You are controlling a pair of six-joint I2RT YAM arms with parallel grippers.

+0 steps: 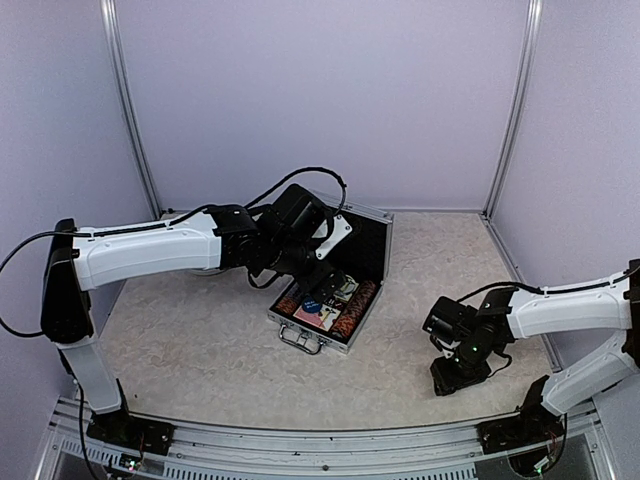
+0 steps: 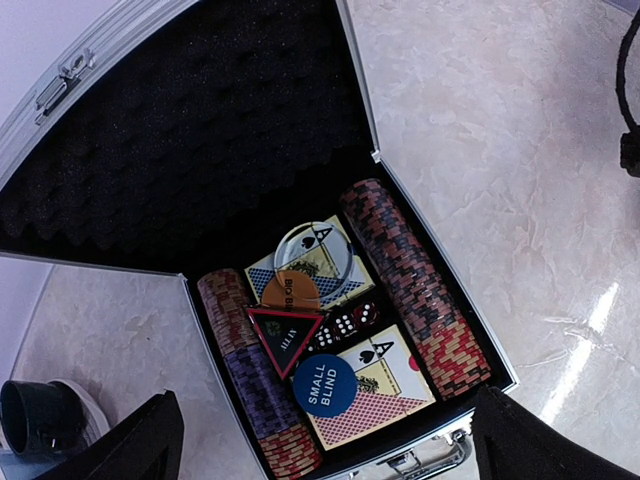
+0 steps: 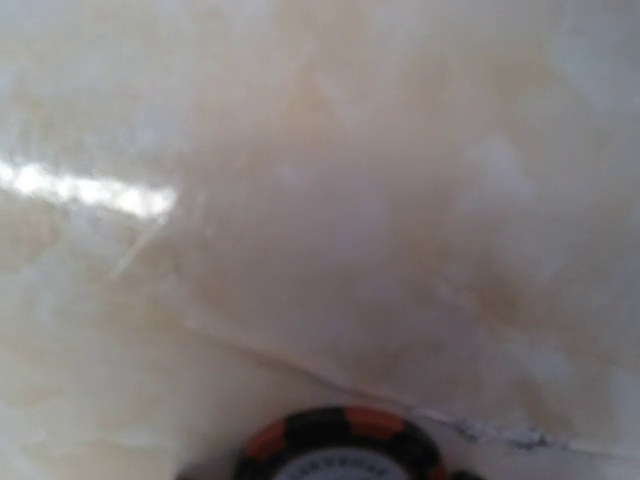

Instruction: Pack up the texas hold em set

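Observation:
The silver case [image 1: 338, 343] lies open with its dark foam lid [image 2: 250, 110] raised. Inside it are chip rows [image 2: 410, 270], two card decks [image 2: 385, 385], red dice [image 2: 345, 325], a blue small blind disc [image 2: 325, 385], an orange big blind disc [image 2: 290, 290], a clear disc [image 2: 335, 265] and a triangular marker [image 2: 285, 335]. Above the case hangs my left gripper, open and empty. Low at the table's front right is my right gripper [image 1: 440, 388]. A black-and-orange chip [image 3: 340, 440] shows at its fingertips; whether they grip it is unclear.
A dark cup-like object on a white round base [image 2: 85, 415] stands left of the case, mostly behind the left arm from above. The tabletop [image 1: 200, 350] is clear in front of the case and between it and the right arm.

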